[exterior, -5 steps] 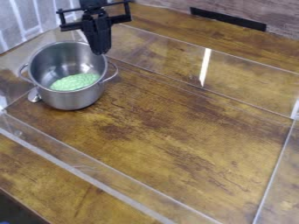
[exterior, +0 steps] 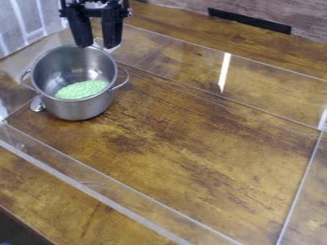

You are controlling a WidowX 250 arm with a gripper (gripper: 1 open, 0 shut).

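Note:
A steel pot [exterior: 76, 103] with two loop handles stands at the left of the camera view, holding a light green item [exterior: 82, 89] on its bottom. My black gripper [exterior: 98, 42] hangs just above the back rim of the pot, open, with its fingers apart and nothing visible between them.
The wooden table [exterior: 205, 144] is bare across the middle and right. Clear, low edges or strips border it along the left, back and right. A dark slot lies at the back right.
My gripper has shifted slightly left and its shape has turned, so the fingers now point more downward over the pot's back rim. The pot stays put.

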